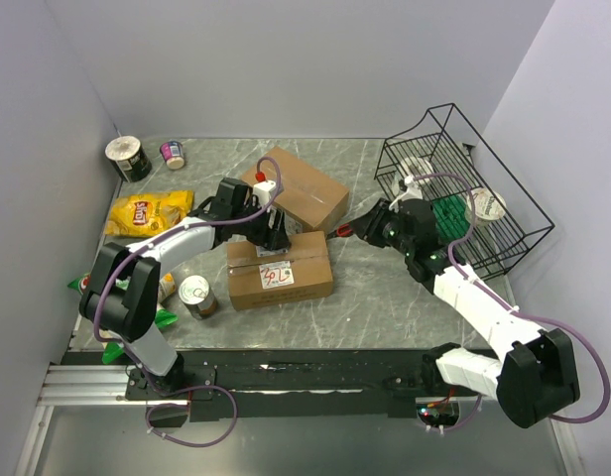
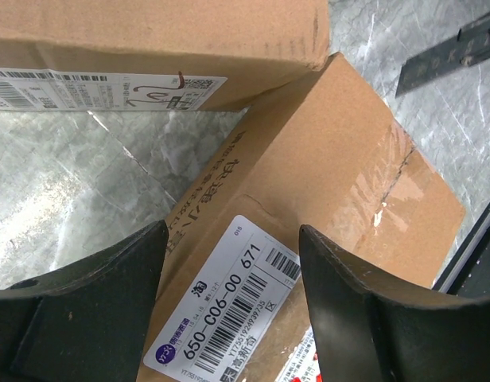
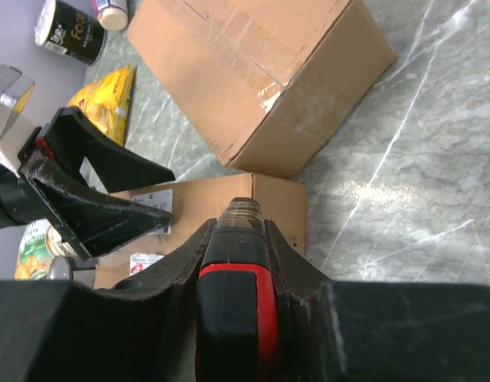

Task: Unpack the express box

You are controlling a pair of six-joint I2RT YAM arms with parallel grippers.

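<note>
The front cardboard box (image 1: 296, 283) lies mid-table with labels and a tape seam; a second box (image 1: 305, 183) lies behind it. My left gripper (image 1: 270, 236) is part open over the front box's back left, fingertips beside its barcode label (image 2: 229, 310); nothing shows held. My right gripper (image 1: 365, 226) is at the front box's right, with a red-handled box cutter (image 1: 343, 230) between its fingers, filling the lower middle of the right wrist view, blade pointed left.
A wire basket (image 1: 524, 233) with round items stands at right. Cans (image 1: 198, 296), yellow chip bag (image 1: 147, 213) and other packets line the left. The front right table is clear.
</note>
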